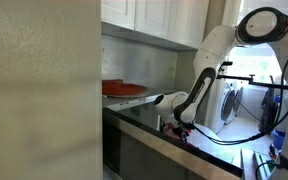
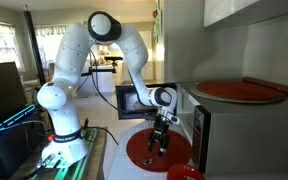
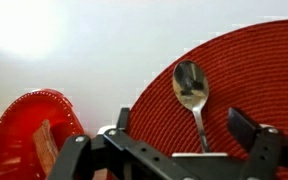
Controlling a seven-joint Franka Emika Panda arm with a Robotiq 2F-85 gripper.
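Note:
A metal spoon (image 3: 192,88) lies on a red woven round mat (image 3: 270,70), its bowl end toward the top of the wrist view and its handle running down between my fingers. My gripper stands open above the mat, with one finger on each side of the spoon's handle. The lower end of the handle is partly hidden by the gripper body. In exterior view 2 the gripper (image 2: 157,146) points downward over the red mat (image 2: 137,146).
Beside the mat is a red bowl (image 3: 19,130) with a brownish item inside. A microwave (image 2: 216,137) borders the mat, with a large red disc (image 2: 234,90) on top. White tabletop (image 3: 114,45) beyond the mat is clear.

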